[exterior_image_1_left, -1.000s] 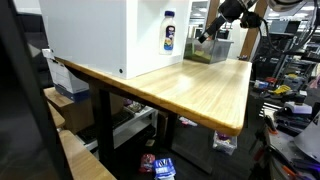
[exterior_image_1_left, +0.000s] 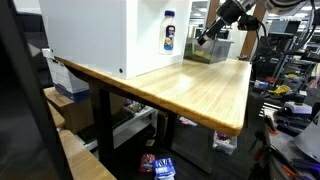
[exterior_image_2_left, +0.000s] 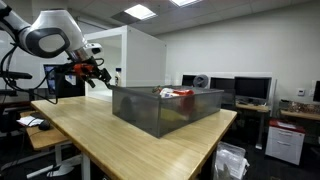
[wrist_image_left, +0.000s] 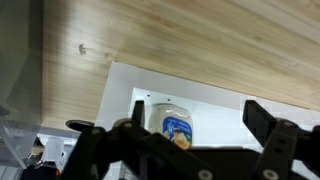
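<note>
My gripper stands open above the table, its two dark fingers (wrist_image_left: 262, 124) wide apart with nothing held. Below it in the wrist view, a pale bottle (wrist_image_left: 172, 122) with a blue label appears between the fingers, partly hidden by the gripper body. From the side, the blue-capped bottle (exterior_image_1_left: 167, 34) is upright against the white cabinet, and my gripper (exterior_image_1_left: 203, 38) is to its right, clear of it. Exterior view 2 shows the gripper (exterior_image_2_left: 106, 74) over the left part of the table, the bottle just beyond it by the white cabinet.
A large grey open bin (exterior_image_2_left: 165, 112) stands on the wooden table (exterior_image_2_left: 125, 145), holding red and white items. The tall white cabinet (exterior_image_1_left: 100, 35) borders the tabletop. Bare wood lies in front of the bin and cabinet.
The arm has shifted only slightly. The bottle, cabinet and table look the same, and nothing has been taken hold of.
</note>
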